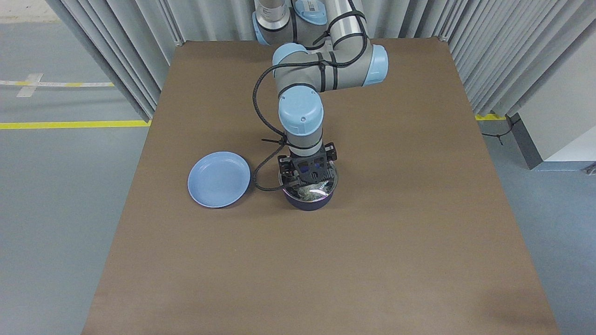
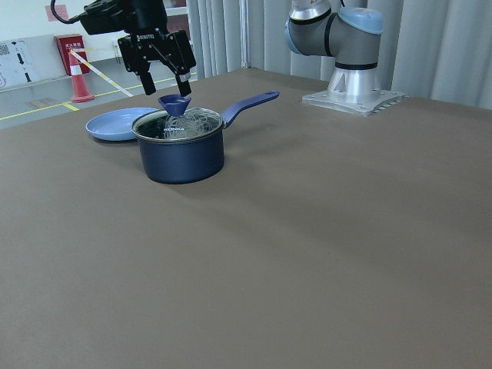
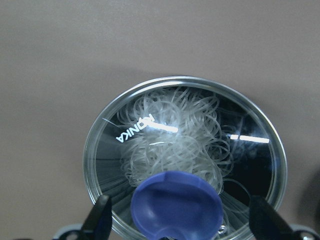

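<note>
A dark blue saucepan (image 2: 178,161) with a glass lid (image 3: 170,125) stands on the brown table, its handle (image 2: 252,101) pointing toward the robot's base. The lid carries a blue knob (image 3: 176,206) (image 2: 174,104); clear stringy rings show under or on the glass. My gripper (image 2: 164,79) is just above the knob, open, with its fingers either side and apart from it. In the front view my wrist covers much of the lid.
A light blue plate (image 1: 218,179) lies beside the pot, on the left in the front view. The near half and right side of the table (image 1: 391,251) are clear. The robot base (image 2: 354,98) stands at the back, near grey curtains.
</note>
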